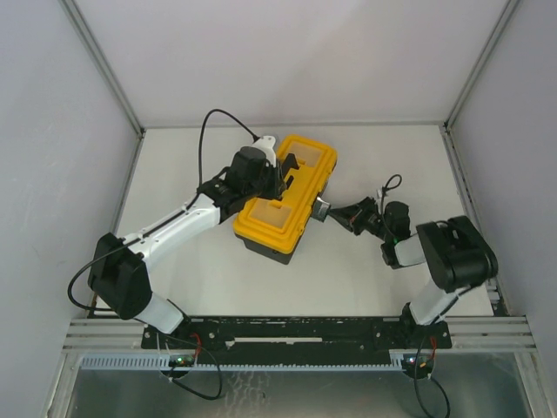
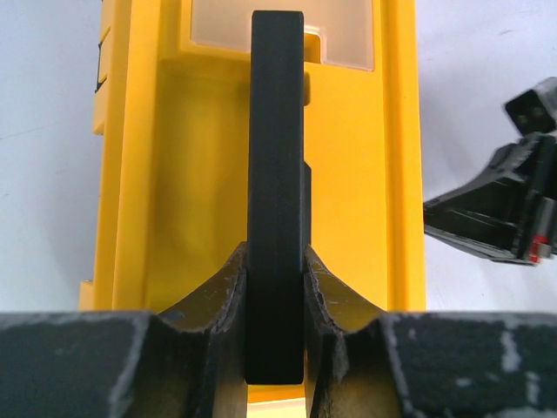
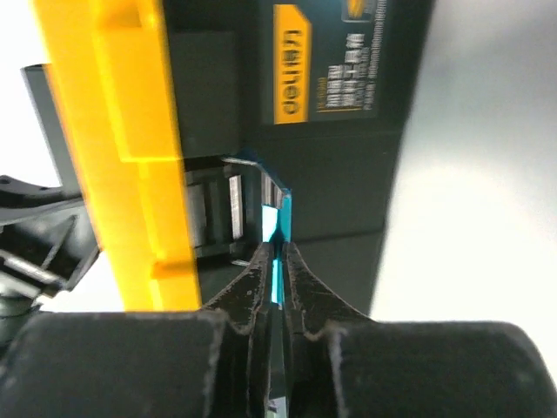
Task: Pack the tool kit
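Note:
The tool box [image 1: 280, 212] has a yellow lid over a black body and lies slanted in the middle of the table, lid closed down. My left gripper [image 1: 283, 178] is above the lid, shut on its black handle [image 2: 276, 200], with a finger against each side of it. On the box's right side a dark latch [image 1: 319, 209] sticks outward. My right gripper [image 1: 328, 212] is at that latch with its fingertips together. In the right wrist view, they touch or nearly touch a bright bluish edge [image 3: 277, 228] at the latch; whether anything thin is between them is unclear.
Bare white table [image 1: 365, 279] surrounds the box on every side. The left arm [image 1: 187, 228] crosses the table's left half, and the right arm [image 1: 457, 252] reaches in from the right. A label [image 3: 326, 61] is on the box's black side.

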